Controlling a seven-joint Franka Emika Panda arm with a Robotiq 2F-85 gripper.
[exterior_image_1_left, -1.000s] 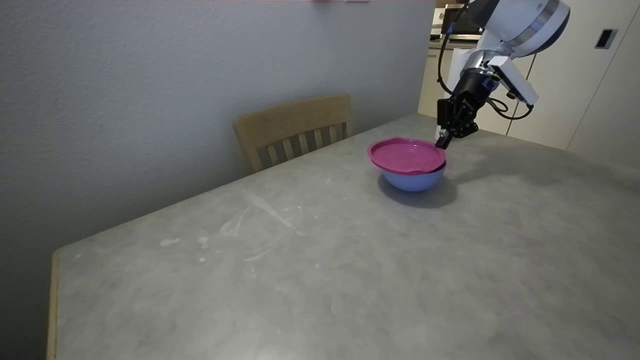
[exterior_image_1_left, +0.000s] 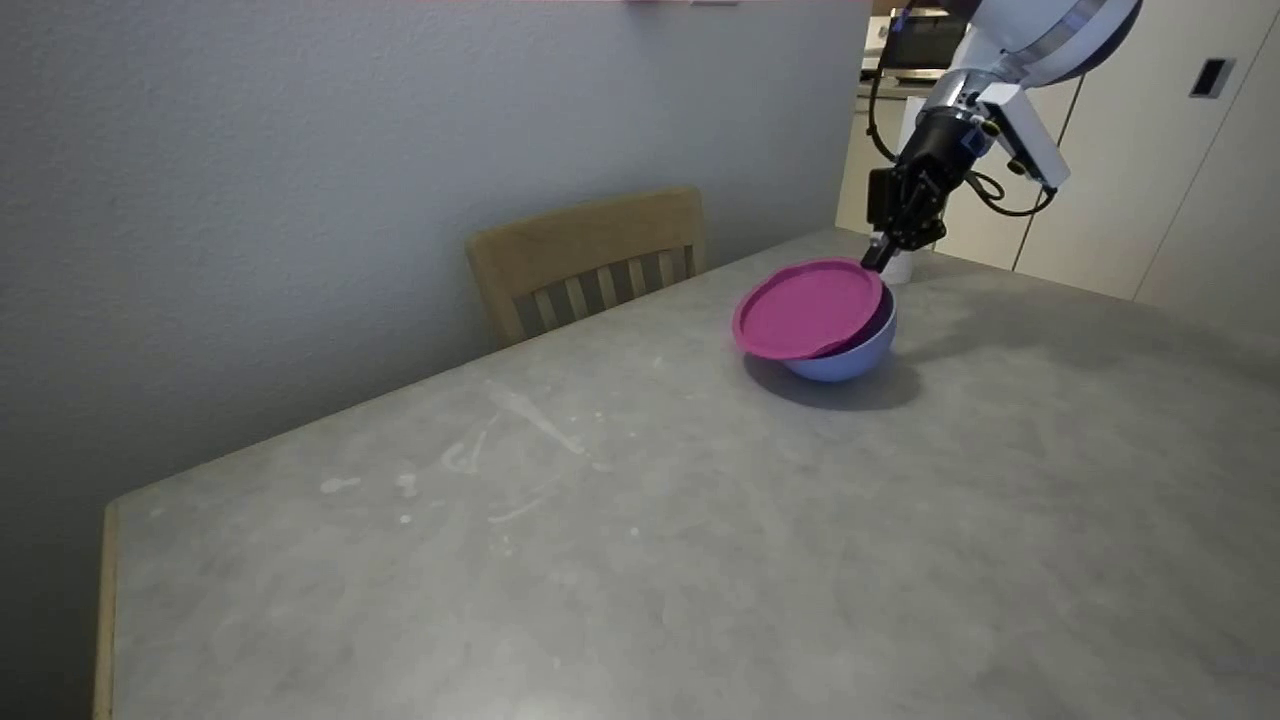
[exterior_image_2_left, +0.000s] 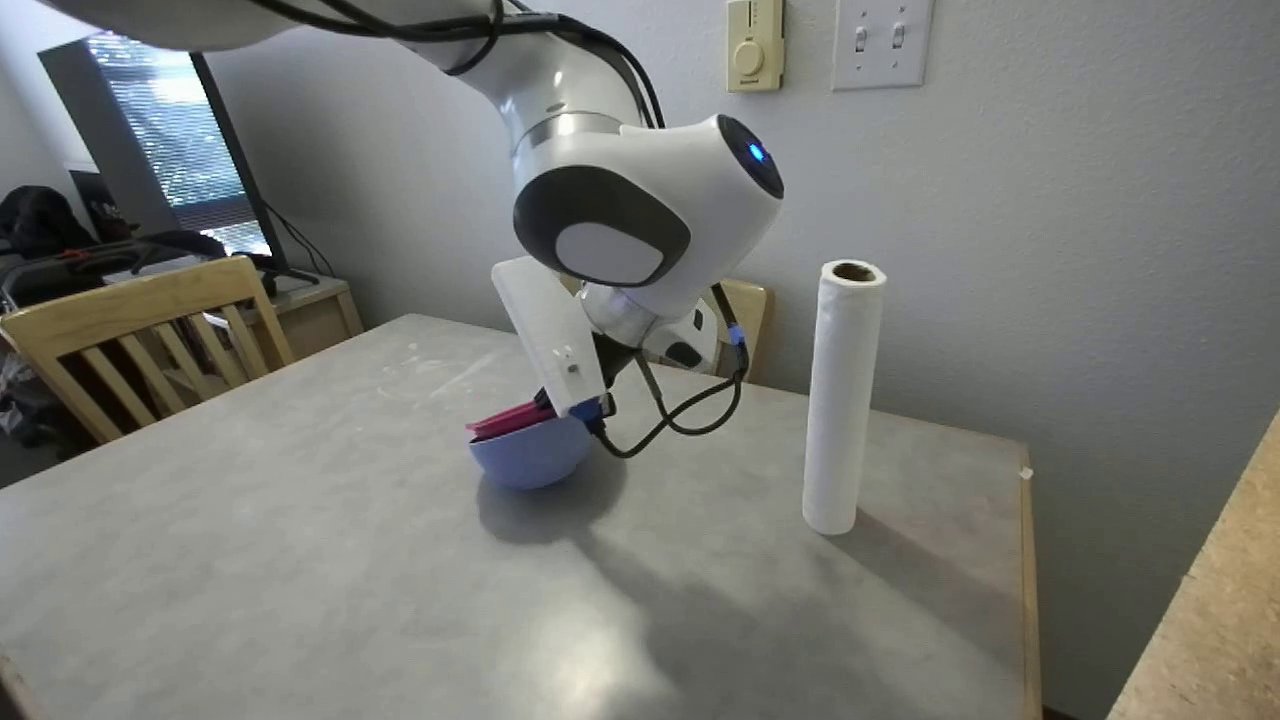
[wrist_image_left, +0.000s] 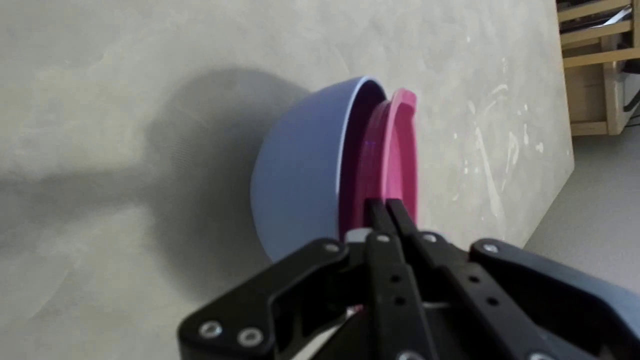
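A light blue bowl (exterior_image_1_left: 855, 360) stands tilted on the grey table, its side by the gripper raised. A round pink lid (exterior_image_1_left: 810, 310) lies slanted across its mouth. A dark gap shows between lid and bowl rim on the gripper's side. In the wrist view the lid (wrist_image_left: 409, 162) stands partly out of the bowl (wrist_image_left: 300, 174). My gripper is shut, its fingertips at the lid's thin rim, which appears to be pinched between them. In exterior view 2 the arm's camera mount hides the fingers; the bowl (exterior_image_2_left: 528, 456) shows below.
A white paper roll (exterior_image_2_left: 843, 396) stands upright near the table's end, apart from the arm. Wooden chairs (exterior_image_1_left: 588, 246) stand along the table's edges. Much of the table (exterior_image_1_left: 600, 540) is bare.
The gripper has risen slightly. The lid's side near it has come up, so the lid slants more steeply, and the bowl has tipped with it.
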